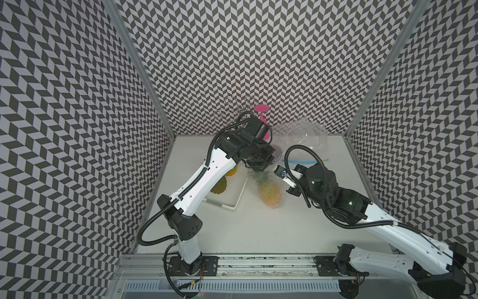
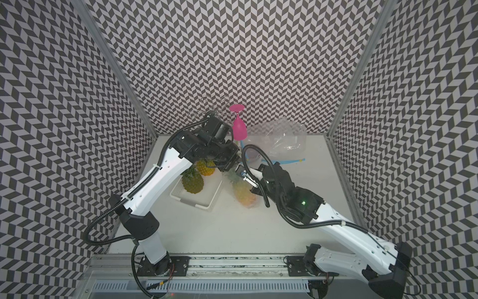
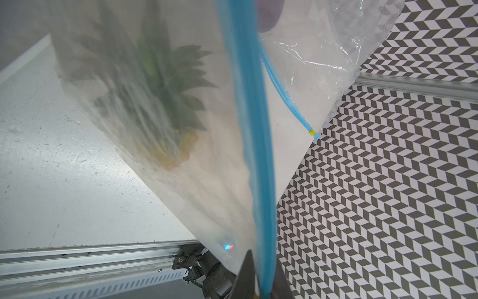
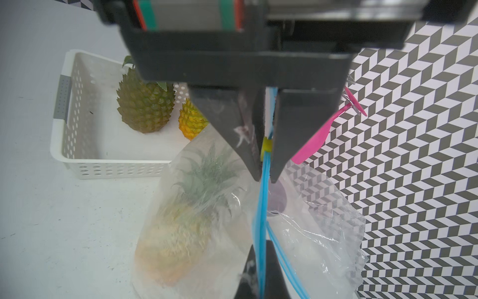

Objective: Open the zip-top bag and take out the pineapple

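Note:
The clear zip-top bag (image 4: 323, 234), its blue zipper (image 3: 249, 109) raised, holds a pineapple (image 1: 269, 194) seen blurred through the plastic. My left gripper is at the yellow slider (image 4: 267, 144), fingers either side of the zipper; whether they grip it is unclear. My right gripper, low in its wrist view, is shut on the zipper strip, facing the left one. In both top views the two grippers meet above the bag, their tips largely hidden.
A white basket (image 4: 67, 139) with pineapples (image 4: 144, 102) stands left of the bag. A pink glass (image 2: 239, 127) on a rack is at the back. The table front (image 2: 224, 231) is clear.

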